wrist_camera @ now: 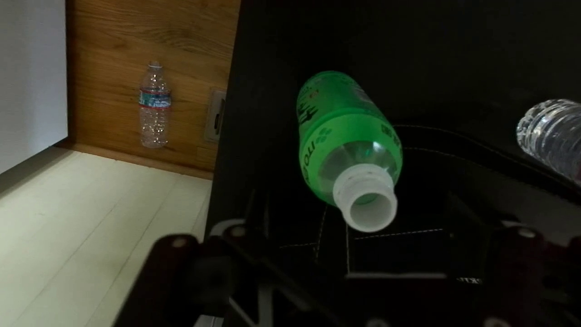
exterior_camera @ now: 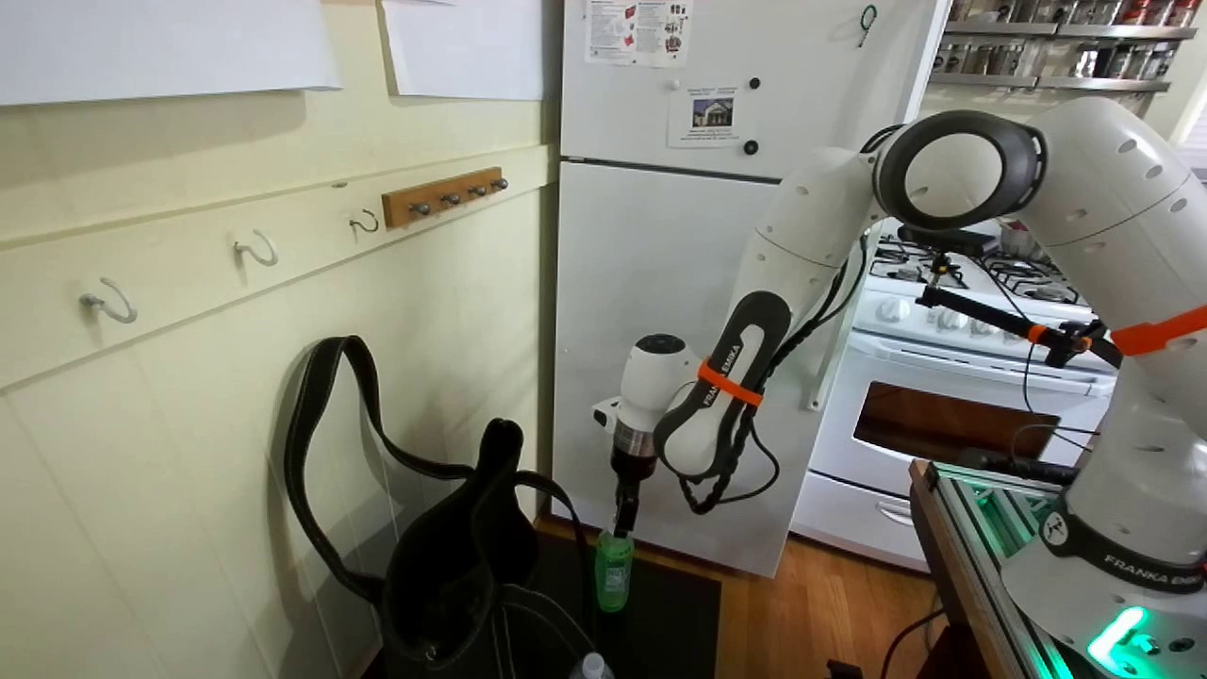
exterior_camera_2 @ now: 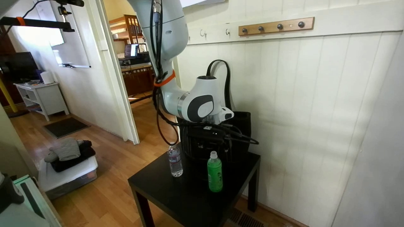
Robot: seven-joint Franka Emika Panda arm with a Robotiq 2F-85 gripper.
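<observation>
A green bottle [exterior_camera: 613, 572] without a cap stands upright on the black table [exterior_camera_2: 155, 185]. Its white neck [wrist_camera: 366, 199] faces the camera in the wrist view. In exterior view 1 my gripper [exterior_camera: 624, 522] points down, and its tips overlap the bottle's top. The dark fingers stand wide apart along the bottom of the wrist view, with the neck in line with the gap and just beyond it. Nothing is gripped. A clear bottle [exterior_camera_2: 175, 160] stands on the same table, partly cut off in the wrist view. A black tote bag [exterior_camera: 436, 566] with looped straps is beside the green bottle.
The wall [exterior_camera_2: 291, 94] rises close behind the bag, and the fridge [exterior_camera: 668, 339] stands beyond the table. One bag strap arches high. Another clear bottle [wrist_camera: 155, 109] shows on the wooden floor. The table's front part is bare.
</observation>
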